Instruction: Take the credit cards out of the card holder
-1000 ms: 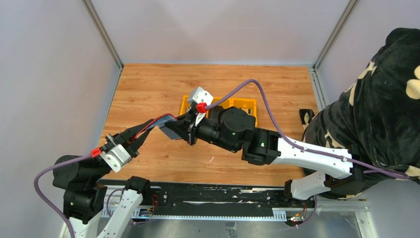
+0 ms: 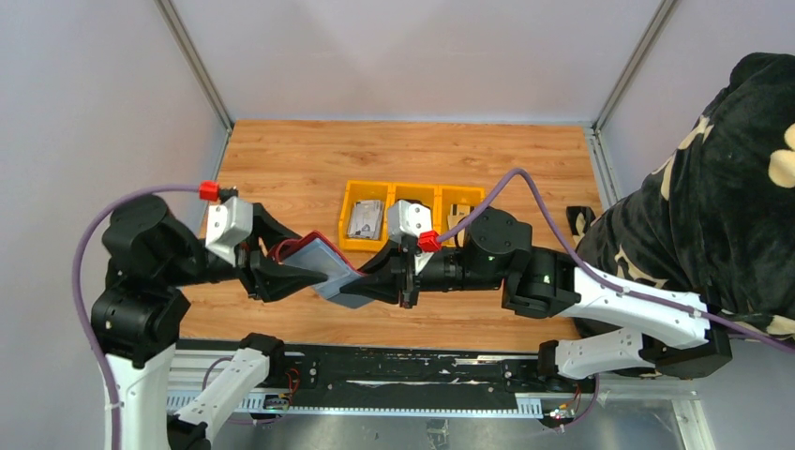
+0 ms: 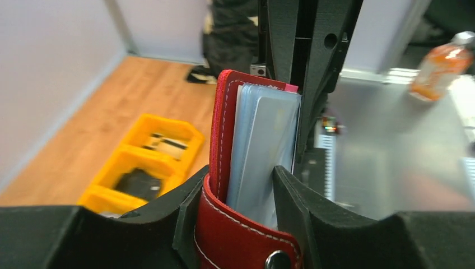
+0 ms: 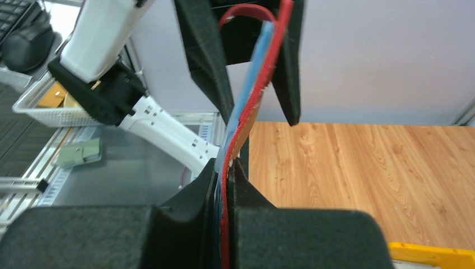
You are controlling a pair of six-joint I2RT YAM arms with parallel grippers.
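Note:
The red-trimmed card holder (image 2: pixel 286 251) with light blue cards (image 2: pixel 326 269) hangs between both grippers above the table. My right gripper (image 2: pixel 366 281) is shut on one end, seen edge-on in the right wrist view as red and blue layers (image 4: pixel 246 112). My left gripper (image 2: pixel 286 251) is part open around the other end. In the left wrist view the red leather (image 3: pixel 241 238) sits between the left fingers, with a stack of pale blue cards (image 3: pixel 255 140) showing inside it. Whether the left fingers press on it is unclear.
A yellow divided bin (image 2: pixel 412 187) with grey items stands on the wooden table (image 2: pixel 497 150) behind the grippers. A dark patterned cloth (image 2: pixel 694 216) fills the right side. The walls bound the left and back.
My left gripper has moved right and toward the front and turned, its fingers now around the holder's left end. My right gripper has moved right and toward the front, and the holder's broad blue face now shows from above.

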